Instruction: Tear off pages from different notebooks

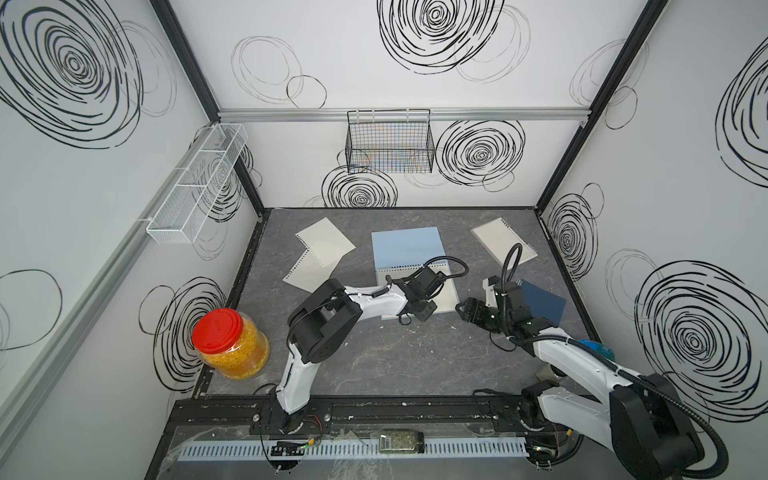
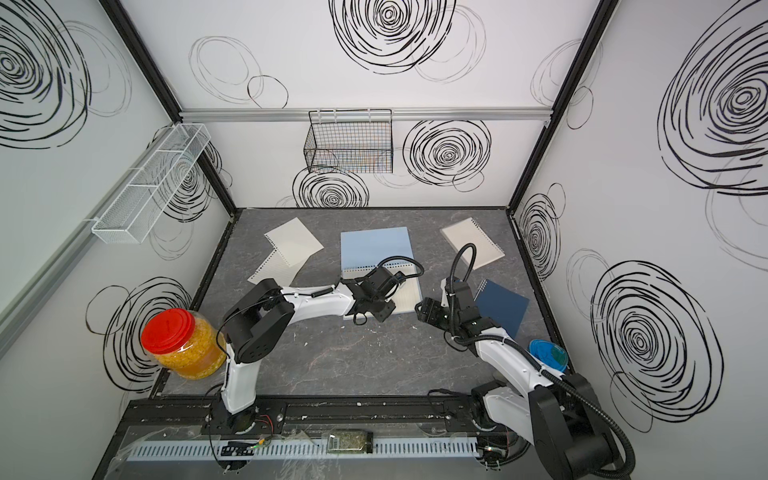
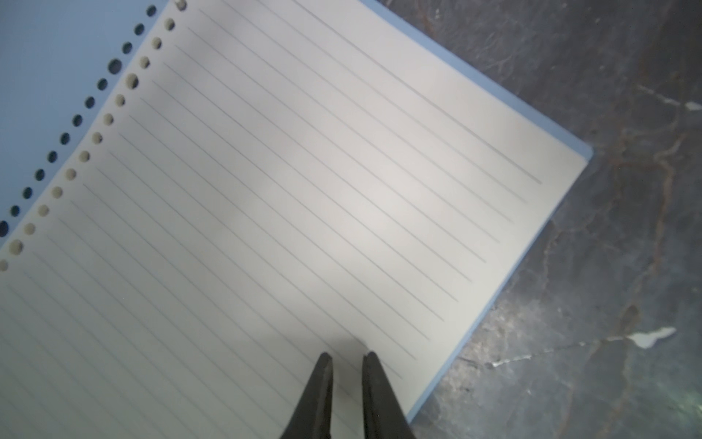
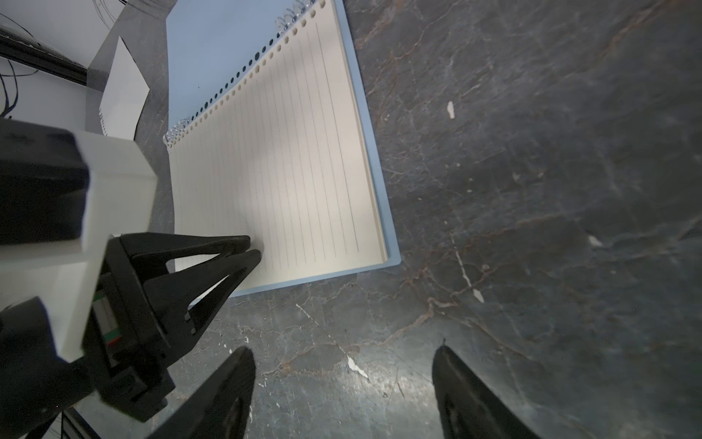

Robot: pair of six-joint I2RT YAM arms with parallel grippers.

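The light-blue spiral notebook lies open at the table's middle, its lined page facing up and flat. My left gripper is over that page near its front edge, fingertips slightly apart with only page visible in the gap. In the right wrist view, the left gripper's fingertips are close to the page; whether they touch it I cannot tell. My right gripper stands open over bare table, to the right of the notebook, nothing between its fingers.
Two loose white sheets overlap at the back left. A cream spiral notebook rests at the back right, and a dark-blue notebook lies behind the right arm. At the left stands a red-lidded jar. The front middle is clear.
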